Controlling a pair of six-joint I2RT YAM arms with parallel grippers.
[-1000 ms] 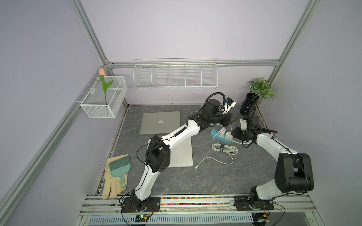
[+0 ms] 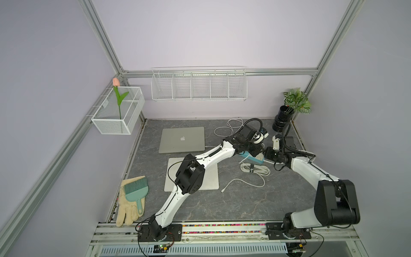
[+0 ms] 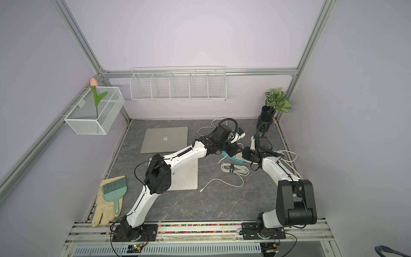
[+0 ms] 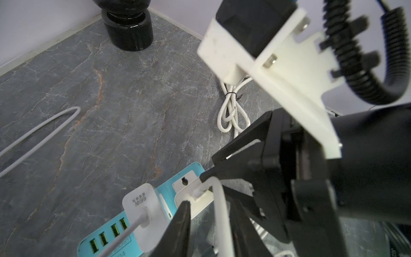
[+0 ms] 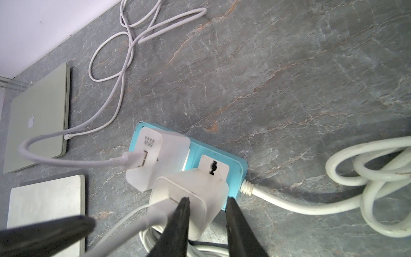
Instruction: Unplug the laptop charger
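Observation:
A blue power strip [image 5: 231,167] holds a white 66W charger [image 5: 167,156] and a larger white charger [image 5: 188,192] with a cable, both plugged in. My left gripper is low over the strip, open, the larger charger's cable running between its fingers in the left wrist view. My right gripper is at the larger charger, open, its fingertips over the near side; whether they touch it is unclear. A silver laptop [image 2: 182,139] lies closed at the back left, a cable at its side.
A coiled cable [image 2: 254,170] lies in front of the strip, a white slab [image 2: 209,177] to the left. A black vase with plant [image 2: 280,120] stands at back right. The two grippers are very close together.
My left gripper has come down toward the strip over the last second. My right arm has shifted only slightly.

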